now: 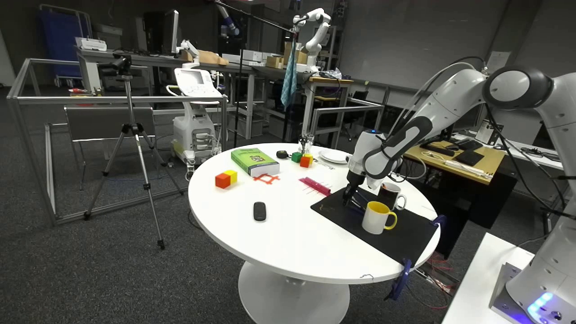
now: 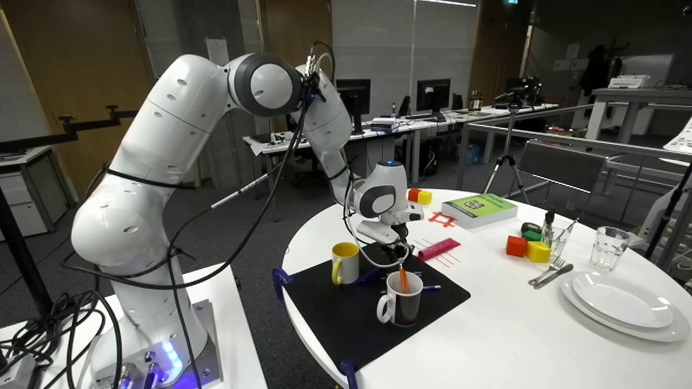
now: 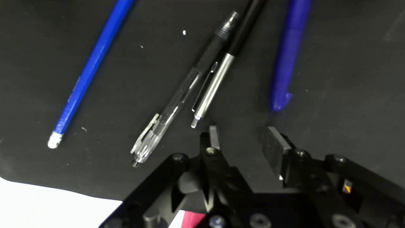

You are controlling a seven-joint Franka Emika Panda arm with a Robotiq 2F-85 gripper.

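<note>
In the wrist view my gripper is open above the black mat (image 3: 114,167), its two fingers apart with only bare mat between them. Just beyond the left finger lie a black-and-silver pen (image 3: 216,85) and, touching or nearly touching it, a clear pen (image 3: 174,104). A dark blue pen (image 3: 288,57) is ahead of the right finger, and farther left a blue pencil (image 3: 89,72) with a white eraser end. Two mugs stand on the mat: a white one with yellow inside (image 2: 345,265) and a white-and-dark one (image 2: 402,304) with an orange item sticking out.
Outside the mat are a pink roll (image 2: 439,249), a green book (image 1: 254,162), coloured blocks (image 1: 225,179), a black remote-like object (image 1: 259,211) and white plates (image 2: 623,304). Clamps (image 1: 398,281) grip the mat's edge. White tabletop is clear at the front left.
</note>
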